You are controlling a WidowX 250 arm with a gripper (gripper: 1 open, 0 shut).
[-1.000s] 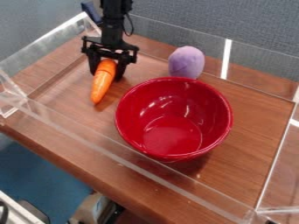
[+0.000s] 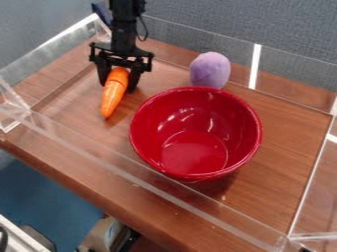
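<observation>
A black gripper (image 2: 121, 61) hangs down at the upper left of the camera view, low over the wooden table (image 2: 79, 138), with its fingers around the top end of an orange toy carrot (image 2: 113, 96). Whether it is closed on the carrot cannot be made out. The carrot lies tilted, its tip toward the front. A red bowl (image 2: 195, 138) sits empty at the middle right, apart from the carrot. A purple object (image 2: 210, 69), rounded like an eggplant, rests behind the bowl.
Clear plastic walls edge the table, with a grey backdrop (image 2: 250, 25) behind. There is bare wood left of the carrot, in front of it and to the right of the bowl.
</observation>
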